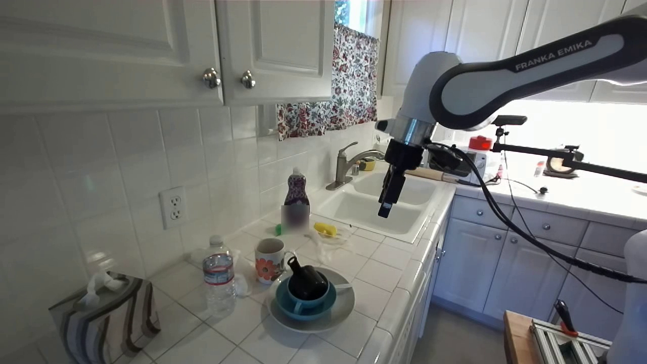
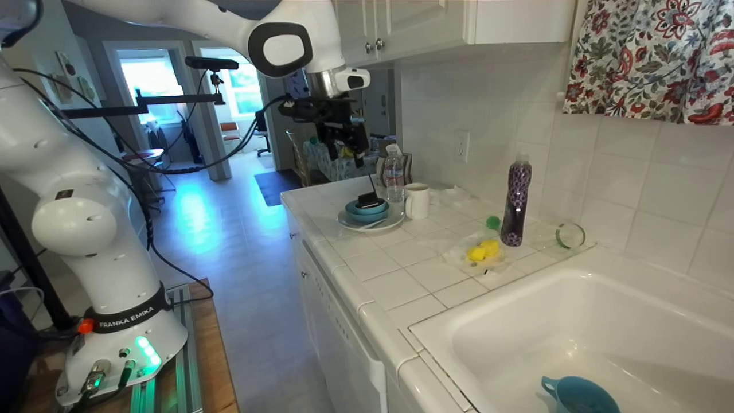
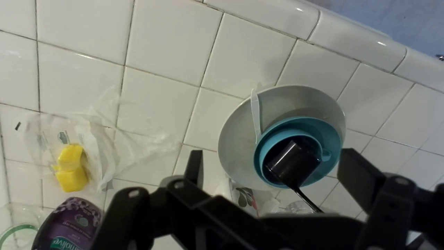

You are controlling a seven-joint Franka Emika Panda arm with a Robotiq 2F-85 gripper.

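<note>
My gripper is open and empty; its dark fingers [image 3: 194, 166] show on either side in the wrist view. It hangs high above the counter, as the gripper [image 1: 386, 206] in exterior view 1 shows. Below it a grey plate [image 3: 235, 137] carries a blue bowl [image 3: 331, 139] with a blue cup [image 3: 266, 148] in it. Inside the cup sits a black handled utensil [image 3: 293, 162], touched by nothing of mine. A white plastic utensil [image 3: 255, 112] lies on the plate. Another blue cup [image 2: 585, 396] is in the sink [image 2: 509, 323].
Close around the plate stand a flowered mug [image 1: 268, 267] and a water bottle [image 1: 218, 273]. A tissue box [image 1: 112, 318] is beyond. Towards the sink are a purple soap bottle [image 2: 516, 199] and a yellow item [image 2: 483, 250] on clear plastic. Counter tiles near the front edge are bare.
</note>
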